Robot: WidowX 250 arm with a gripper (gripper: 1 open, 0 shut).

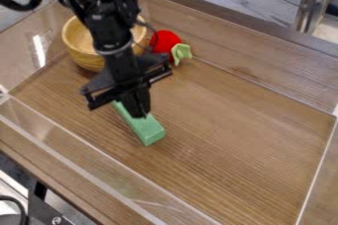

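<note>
The black gripper (128, 88) hangs above a green block (140, 124) that lies flat on the wooden table, its far end partly under the fingers. The gripper looks shut, and the block lies below the fingertips rather than between them.
A yellow bowl (82, 41) stands at the back left behind the arm. A red vegetable with green leaves (166, 40), perhaps a toy, lies to its right. The right and front of the wooden table (251, 120) are clear.
</note>
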